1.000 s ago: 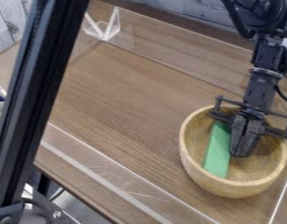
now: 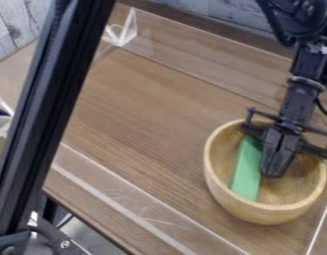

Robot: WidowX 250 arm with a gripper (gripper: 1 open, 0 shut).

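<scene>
A wooden bowl (image 2: 266,207) sits on the right side of the table, with a flat green object (image 2: 246,169) lying inside it. My gripper (image 2: 275,159) reaches down from the upper right into the bowl, just beside the green object and partly over it. It looks shut; whether anything is between its fingertips is hidden.
The wooden table (image 2: 133,110) is clear to the left of the bowl. A clear plastic piece (image 2: 120,32) stands at the back left. A black frame post (image 2: 44,120) runs down the left foreground, and a wall is at the back.
</scene>
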